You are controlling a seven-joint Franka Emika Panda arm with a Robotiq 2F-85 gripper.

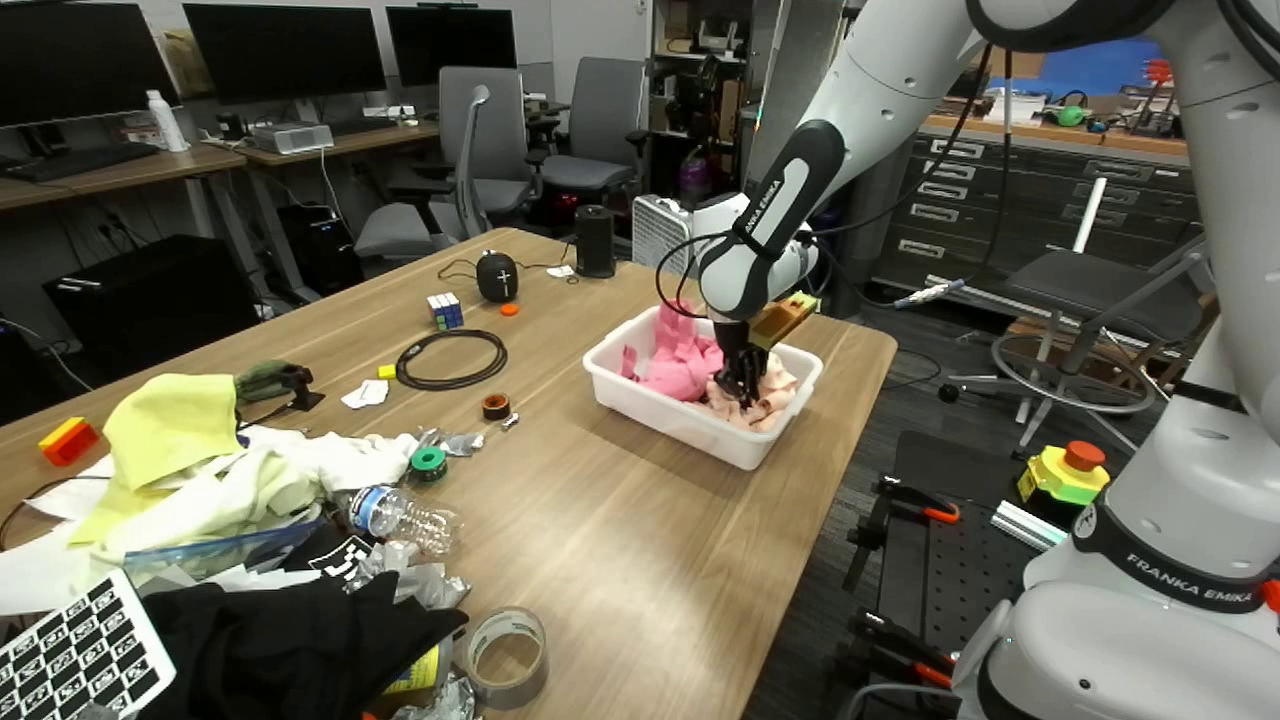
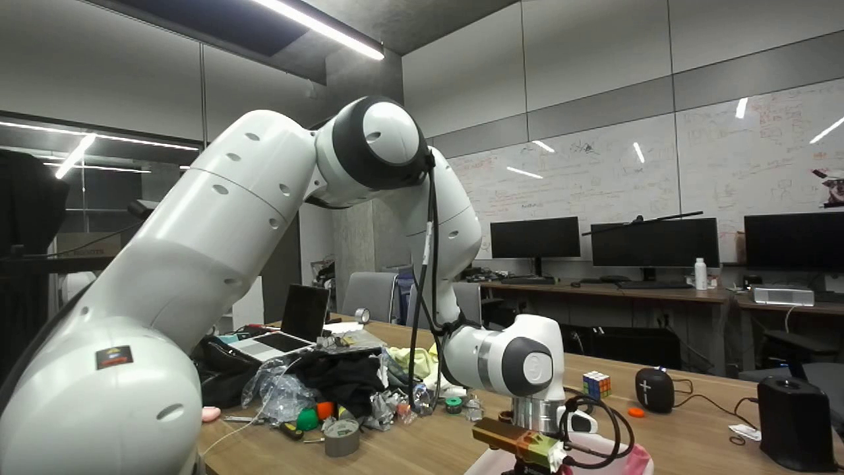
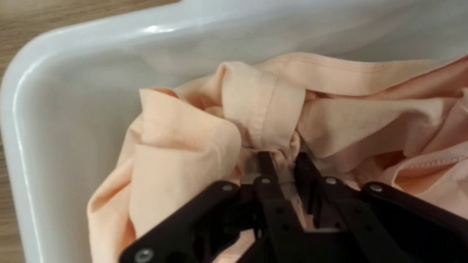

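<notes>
Peach cloth (image 3: 180,144) lies crumpled in the white bin (image 1: 672,416), at its near right end in exterior view 1. Beside it in the bin is bright pink cloth (image 1: 681,370). My gripper points down into the peach cloth, its fingertips sunk among the folds. A narrow gap shows between the fingers, with a gathered fold of cloth in it. Whether the fold is pinched firmly cannot be told. In exterior view 2 the fingers are hidden below the frame's edge.
Bare table surrounds the bin's near side. Farther left lie a black cable coil (image 1: 451,360), a Rubik's cube (image 1: 445,312) and a black speaker (image 1: 497,277). A heap of cloths, a plastic bottle (image 1: 402,518) and a tape roll (image 1: 505,658) fill the table's left part.
</notes>
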